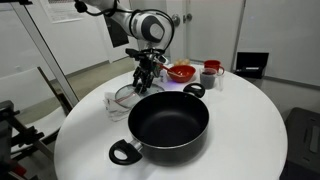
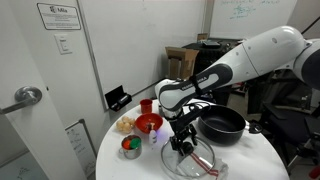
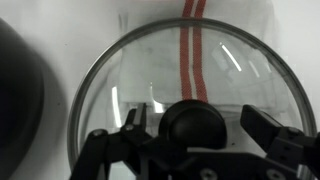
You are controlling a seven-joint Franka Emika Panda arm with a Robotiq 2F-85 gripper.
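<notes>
A clear glass lid (image 3: 135, 75) with a metal rim and a black knob (image 3: 193, 125) lies over a white cloth with red stripes (image 3: 191, 60). My gripper is open, low over the lid, with one finger on each side of the knob. Whether the fingers touch the knob, I cannot tell. In the first exterior view the gripper hides most of the knob. Beside the lid stands a black pot (image 1: 168, 122) with two handles, uncovered and empty.
Behind the lid are a red bowl (image 1: 181, 73) and red cups (image 1: 211, 66). The second exterior view shows a metal container (image 2: 131, 146) with colourful contents and a bowl of tan items (image 2: 126, 125). White table (image 1: 240, 130) right of the pot is clear.
</notes>
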